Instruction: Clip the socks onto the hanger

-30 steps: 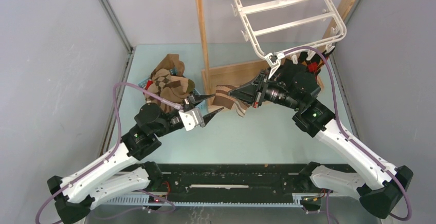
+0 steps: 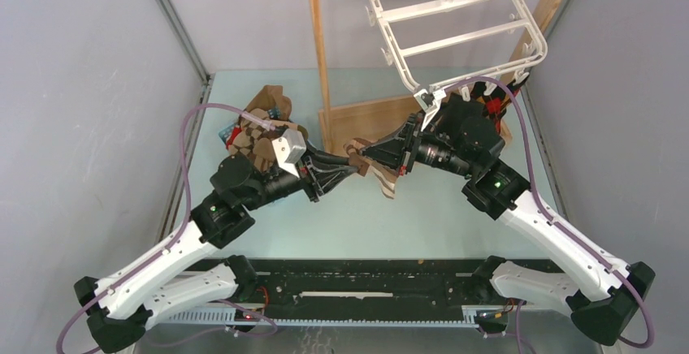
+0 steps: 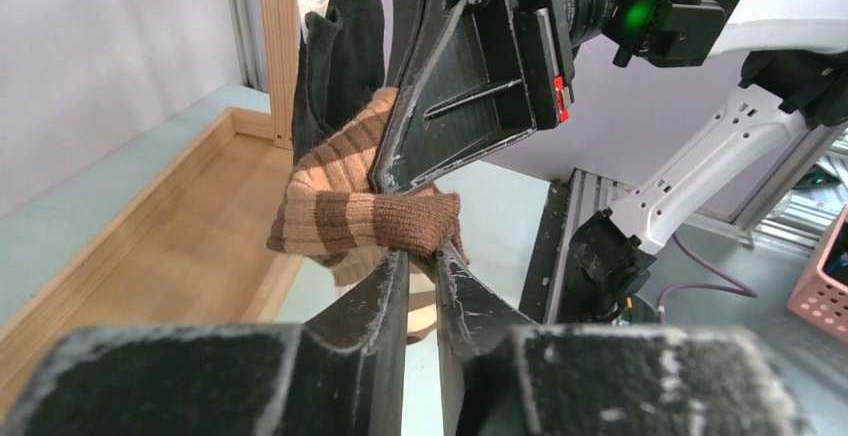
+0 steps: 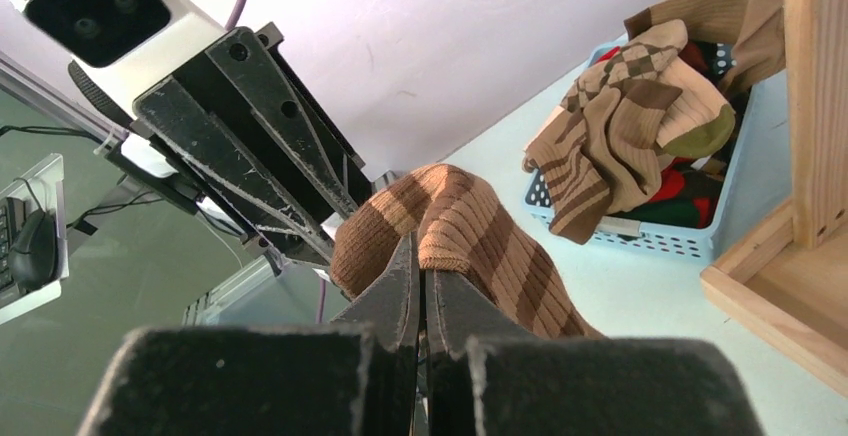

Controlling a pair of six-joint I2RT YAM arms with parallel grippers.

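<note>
A brown-and-tan striped sock [image 2: 382, 177] hangs between the two grippers. My right gripper is shut on it, the knit bunched at its fingertips. From the other side my left gripper reaches the sock's folded brown edge. A narrow gap still shows between the left fingers, with cloth at their tips; how firmly they touch it is hidden. The white hanger [image 2: 455, 33] hangs above from a wooden bar. A dark sock [image 3: 345, 51] hangs from a white clip behind the right gripper in the left wrist view.
A light-blue basket [image 4: 650, 239] heaped with socks stands at the back left of the table. The wooden rack [image 2: 317, 62] rises behind the grippers, its base tray [image 3: 170, 226] on the table. The front middle of the table is clear.
The left gripper's fingers were wide apart around the sock's free end; they have come close together and the wrist has turned. The sock end has been pushed rightward. The right arm has moved slightly toward the front and down.
</note>
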